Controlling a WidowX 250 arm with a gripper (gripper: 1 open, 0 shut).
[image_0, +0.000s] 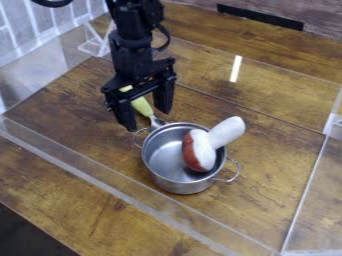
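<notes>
My black gripper (142, 106) hangs open in the upper middle, its two fingers spread above and left of the pot. A yellow object (135, 101) with a pale end lies on the table under it, partly hidden by the fingers. A steel pot (174, 173) with two wire handles holds a white and red mushroom toy with a white cylindrical stem (226, 131) that leans out over the rim to the upper right.
The wooden table (80, 200) is clear at left, front and back right. Clear panels (27, 35) edge the workspace at left and right.
</notes>
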